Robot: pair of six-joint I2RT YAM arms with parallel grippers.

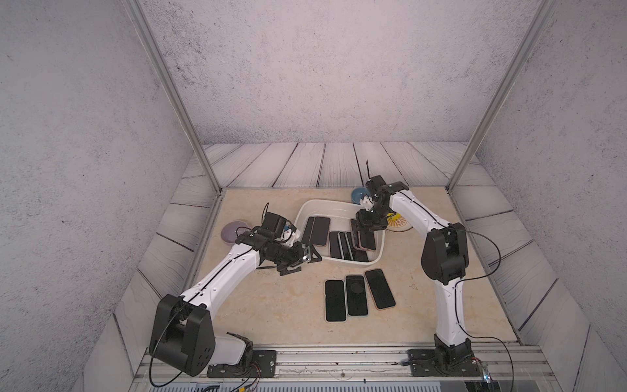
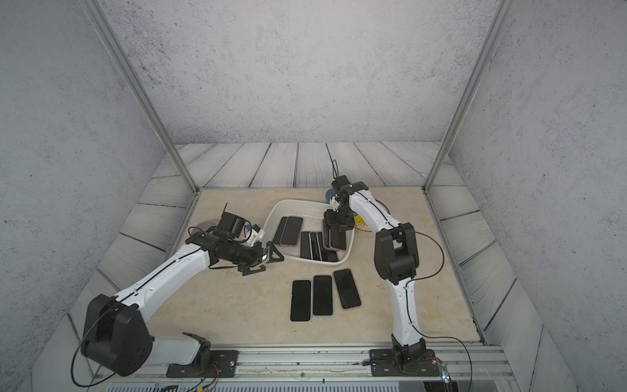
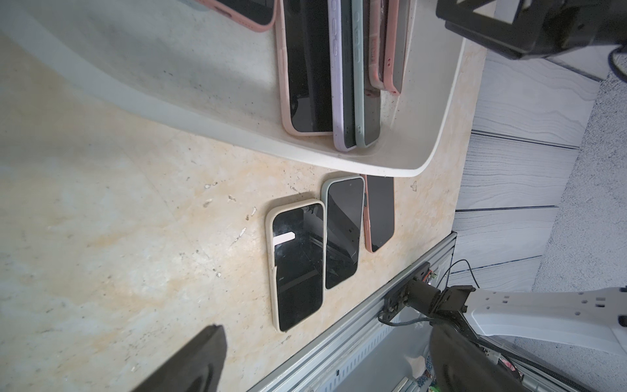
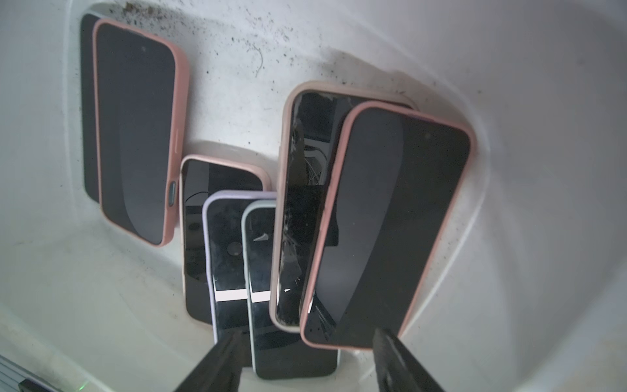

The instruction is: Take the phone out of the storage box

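The white storage box (image 1: pixel 336 207) stands mid-table with several phones lying in it, some overlapping. At its right end, a pink-framed phone (image 4: pixel 392 222) rests partly over another pink-cased phone (image 4: pixel 297 215). Alongside are lilac-edged and pale-blue-edged phones, and a pink phone (image 4: pixel 137 124) sits toward the other end. Over the box's right part hangs my right gripper, its fingers apart and no phone visibly gripped. Outside the box's left front, my left gripper is open and empty above the tabletop. Three phones lie on the table in front, including a white-cased one (image 3: pixel 297 261).
A purple bowl (image 1: pixel 233 232) sits left of the box. Behind the right arm are a blue bowl (image 1: pixel 358 194) and a yellow-patterned plate (image 1: pixel 398 222). Bare tabletop (image 1: pixel 281 310) extends left of the three front phones, and more lies to their right.
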